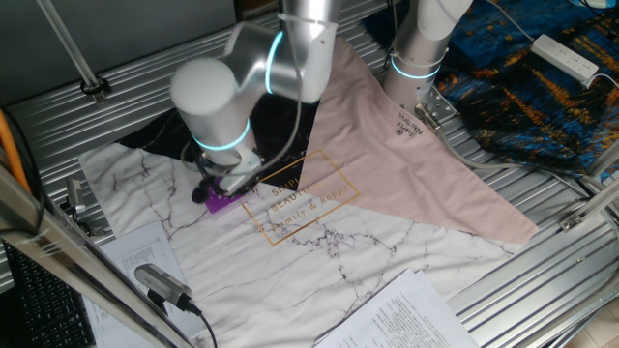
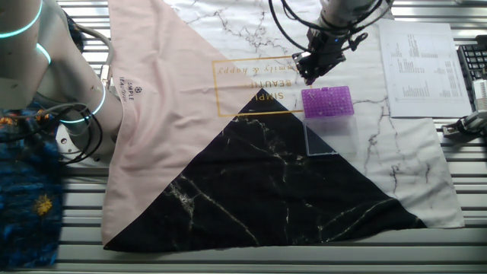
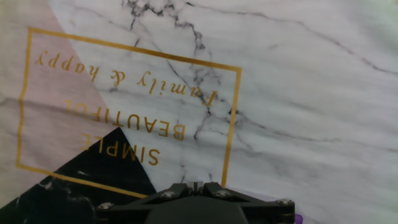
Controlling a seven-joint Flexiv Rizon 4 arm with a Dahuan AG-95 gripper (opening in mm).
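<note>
A purple rack with a grid of small holes (image 2: pixel 327 101) lies on the cloth in exterior view 2. Its edge meets a clear, shallow box or lid (image 2: pixel 332 137), which rests only partly over the black part of the cloth. My gripper (image 2: pixel 308 79) is just off a corner of the rack, apparently above the cloth; whether it touches the rack cannot be told. In the wrist view the gripper has its fingertips together, with nothing showing between them. Only a sliver of purple (image 3: pixel 299 219) peeks out beside it there. From exterior view 1, the arm partly covers the rack (image 1: pixel 224 204).
The pink, black and white marble-print cloth (image 1: pixel 406 184) covers much of the slatted table. Paper sheets (image 1: pixel 401 314), a small grey device with a cable (image 1: pixel 162 283) and metal posts stand around its edges. The arm's own base (image 1: pixel 416 68) rises at the back.
</note>
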